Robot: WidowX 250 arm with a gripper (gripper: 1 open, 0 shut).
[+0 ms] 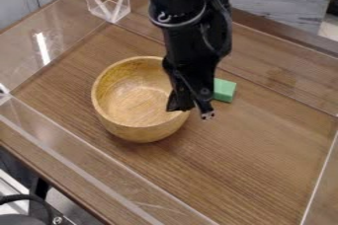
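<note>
A round wooden bowl (126, 103) sits on the wooden table, left of centre. My black gripper (188, 97) hangs from the top of the view over the bowl's right side, its lower tips near the rim. Whether it is open or shut, and whether anything is between its fingers, is hard to tell. Behind it, just right of the bowl, lies a small green block (223, 91), partly hidden by the gripper.
A clear plastic object (109, 6) stands at the back left. The table's right and front (238, 170) are clear. A wooden rail runs along the back, and dark cables show at the bottom left.
</note>
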